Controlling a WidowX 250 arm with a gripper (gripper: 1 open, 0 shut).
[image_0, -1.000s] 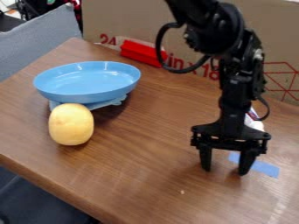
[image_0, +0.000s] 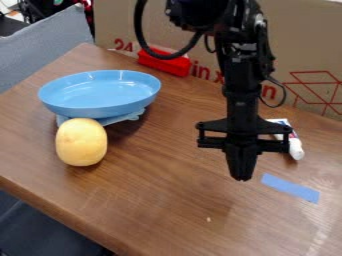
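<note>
My black gripper (image_0: 242, 168) hangs over the right half of the wooden table, its fingers shut with nothing visible between them. Just behind it, partly hidden, lies a white tube (image_0: 294, 147). A strip of blue tape (image_0: 291, 188) is on the tabletop to the lower right of the gripper. A blue bowl (image_0: 100, 91) stands at the left on a light blue support, with a yellow potato-like object (image_0: 82, 143) in front of it.
A red object (image_0: 163, 62) lies at the back of the table before a cardboard box (image_0: 321, 80). The front and centre of the table (image_0: 174, 200) are bare. A grey padded surface is at the far left.
The gripper has gone from open to shut and has risen and moved slightly left, away from the blue tape. The other objects look unmoved.
</note>
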